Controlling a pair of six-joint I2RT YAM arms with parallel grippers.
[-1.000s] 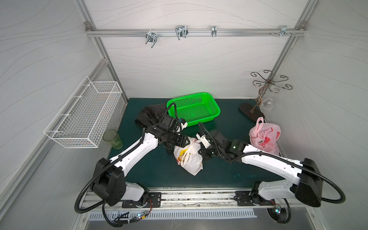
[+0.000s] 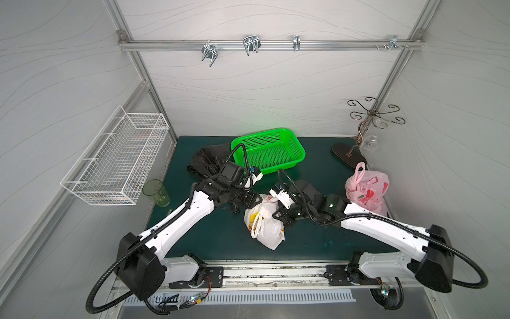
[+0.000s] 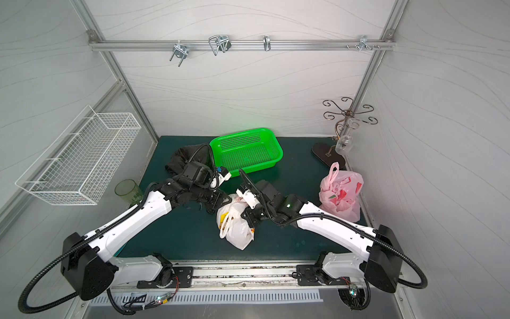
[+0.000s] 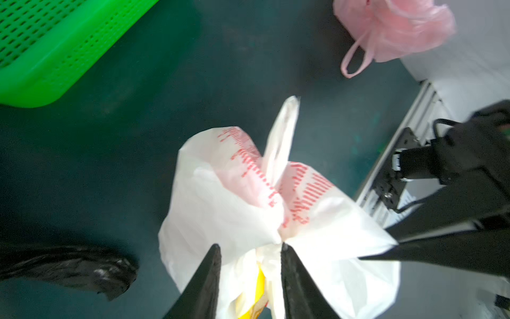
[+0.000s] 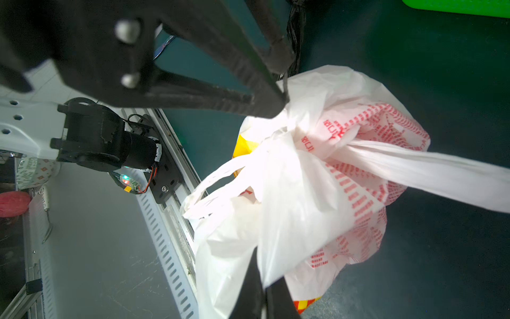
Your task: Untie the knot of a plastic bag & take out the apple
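Note:
The white plastic bag (image 2: pixel 265 228) with red print and a tied top sits at the table's front middle, a yellow patch showing through. My left gripper is part open over the knot, white plastic between and beneath its fingers; whether it grips is unclear. From the right, my right gripper is shut at the bag, with white plastic at its fingertips; I cannot tell if any is held. The apple is not visible.
A green basket (image 2: pixel 265 159) stands behind, a black plastic bag to its left, a pink bag (image 2: pixel 366 191) and metal stand (image 2: pixel 348 154) at right, a glass (image 2: pixel 155 194) at left. Bare table lies either side of the white bag.
The left arm has shifted slightly, its gripper moving a little over the bag. The white bag has moved slightly toward the front and right.

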